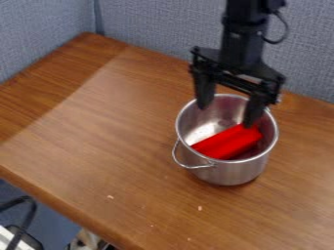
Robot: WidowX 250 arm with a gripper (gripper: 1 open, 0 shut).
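Observation:
A silver metal pot (225, 170) with a wire handle stands on the wooden table at right of centre. A red bar-shaped object (225, 143) lies inside it. My black gripper (229, 90) is open above the pot, its two fingers spread over the rim, with nothing seen between them.
The wooden table (92, 127) is clear to the left and in front. A grey speckled wall (144, 21) runs along the back. Dark cables (19, 217) show at the lower left corner.

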